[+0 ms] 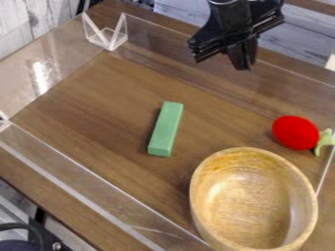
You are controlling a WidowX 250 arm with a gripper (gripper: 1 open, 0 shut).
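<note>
The black gripper [238,54] hangs high at the top centre of the view, above the back of the wooden board, shut with nothing visible between its fingers. A green block [167,128] lies flat on the board left of centre. A red vegetable with a pale green top [297,132] lies at the right. A round wooden bowl [253,233] sits at the front right, empty.
The wooden board [92,118] has low clear walls along its sides. A clear bracket [106,32] stands at the back left corner. The left and middle of the board are mostly bare.
</note>
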